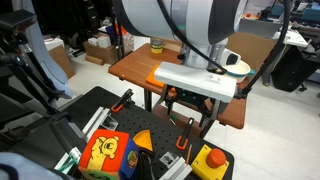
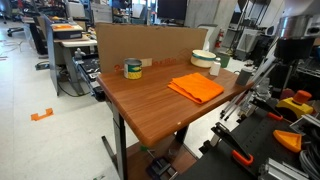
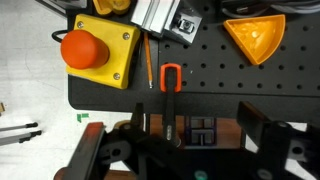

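Note:
My gripper [image 1: 187, 108] hangs open above the gap between the black perforated board and the wooden table. Its dark fingers [image 3: 258, 125] stand well apart in the wrist view. A red-and-black clamp handle [image 3: 170, 78] at the board's edge shows between them, lower down and apparently not gripped. The wooden table [image 2: 150, 108] carries an orange cloth [image 2: 196, 88], a can [image 2: 133, 69] and a stack of pale bowls [image 2: 203, 57]. Exterior view 1 shows the cloth [image 1: 152, 80] partly hidden by the hand.
A yellow box with a red button [image 3: 88, 50] sits at the board's corner, near an orange wedge-shaped dish [image 3: 256, 38]. A colourful toy cube [image 1: 104, 154] stands at the near left. A cardboard panel [image 2: 165, 48] lines the table's back edge.

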